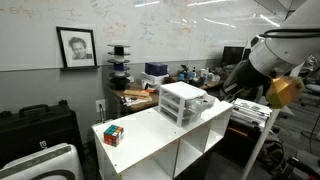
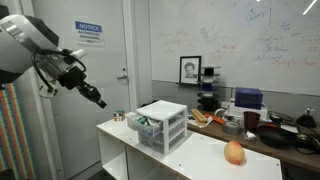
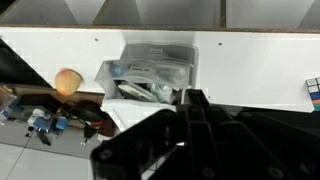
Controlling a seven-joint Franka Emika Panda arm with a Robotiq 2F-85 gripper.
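My gripper (image 2: 98, 100) hangs in the air left of the white drawer unit (image 2: 165, 124), well clear of the shelf. Its dark fingers (image 3: 193, 124) are shut, and nothing shows between them. One clear drawer (image 3: 150, 74) of the unit is pulled out; small white and greenish items lie inside. On the shelf top (image 3: 245, 72), a peach-like fruit (image 3: 68, 82) sits on one side of the unit. A multicoloured cube (image 1: 113, 134) rests on the other side, near the shelf's end. In exterior view 1 the fruit cannot be seen.
A wooden bench (image 2: 205, 125) behind the shelf holds a dark pan (image 2: 277, 136), a blue box (image 2: 248, 98) and a black tiered stand (image 1: 119, 65). The shelf top between cube and drawer unit is clear. A black case (image 1: 40, 132) stands at the left.
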